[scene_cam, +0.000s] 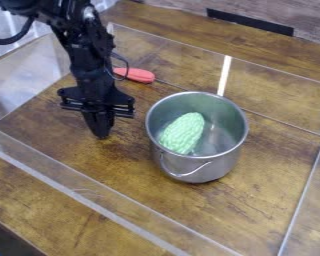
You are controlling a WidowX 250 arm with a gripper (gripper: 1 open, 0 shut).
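My black gripper point(99, 122) hangs low over the wooden table at left centre, its tip close to the surface; it is shut, with nothing visible between its fingers. A steel pot point(210, 165) stands to its right, holding a pale green, ridged object like a corn cob or cabbage point(183, 134). A red object point(137, 75) lies behind the arm, partly hidden by it.
The table point(263, 205) is bare to the right of the pot and in the front. A clear, see-through edge or sheet runs along the left and front. The back right of the table is clear.
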